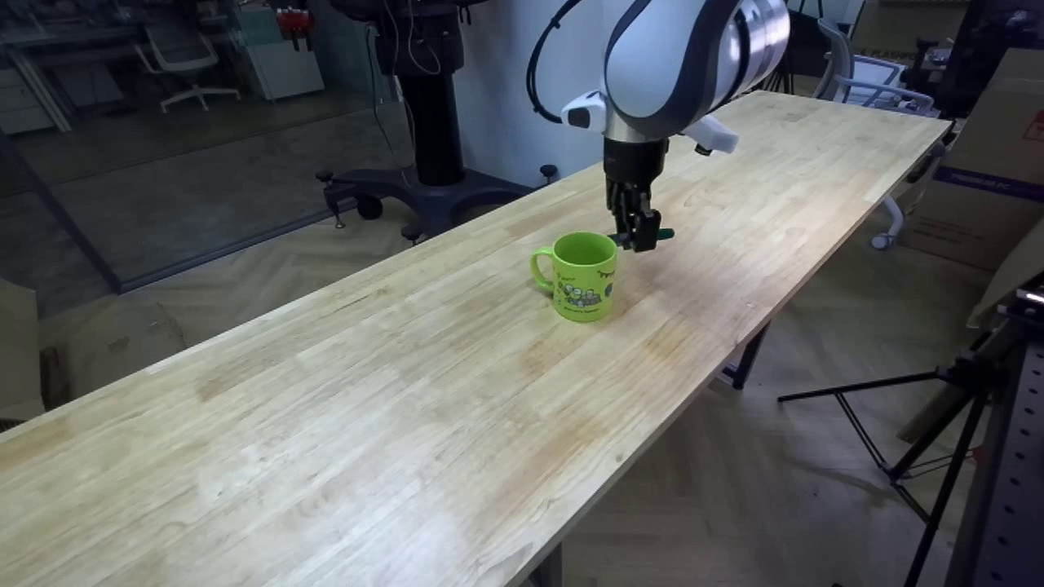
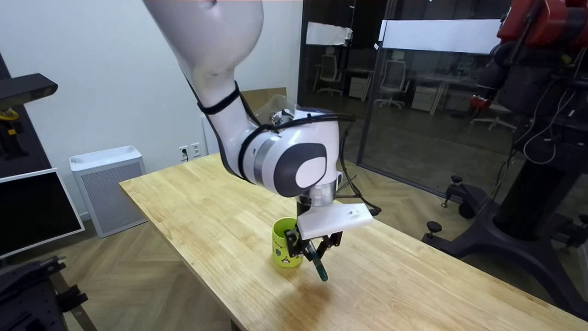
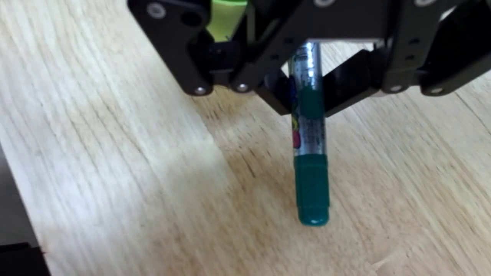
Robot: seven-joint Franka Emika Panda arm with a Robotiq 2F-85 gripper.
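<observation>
A green-capped marker with a clear, printed barrel [image 3: 309, 131] is pinched between the fingers of my gripper; its teal cap points toward the bottom of the wrist view. From exterior view 2, the marker [image 2: 319, 268] slants downward, with its cap end clear of the tabletop. Upright on the table, a lime-green mug [image 1: 584, 284] with cartoon prints has its handle toward the left in exterior view 1. My gripper [image 1: 636, 227] is close behind and right of the mug, above the table. Only a sliver of the mug [image 3: 224, 20] shows in the wrist view.
The long wooden table [image 1: 372, 391] is otherwise bare, with wide free room on either side of the mug. A black wheeled stand [image 1: 435, 186] is on the floor past its far edge. A tripod [image 1: 940, 391] stands off the near side.
</observation>
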